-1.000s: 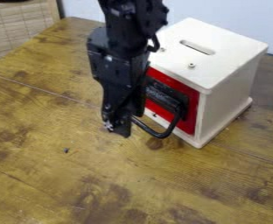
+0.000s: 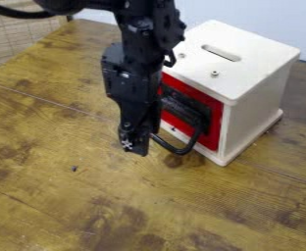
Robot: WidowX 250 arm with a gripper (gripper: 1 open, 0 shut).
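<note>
A white box [image 2: 247, 69] with a slot in its top stands at the back right, with a red front panel [image 2: 211, 131] facing left and a dark fitting on it. My black gripper [image 2: 133, 137] points down in front of that panel, a little left of it, low over the wooden table. The arm covers part of the box's front. I cannot tell whether the fingers are open or shut, or whether they touch anything. A black curved bar or cable runs down beside the panel.
The wooden table [image 2: 64, 196] is clear on the left and in the foreground. A bamboo mat [image 2: 12, 29] lies at the back left, and a white wall is behind the box.
My gripper shifted slightly over the last second, lower and right. The box has not visibly moved.
</note>
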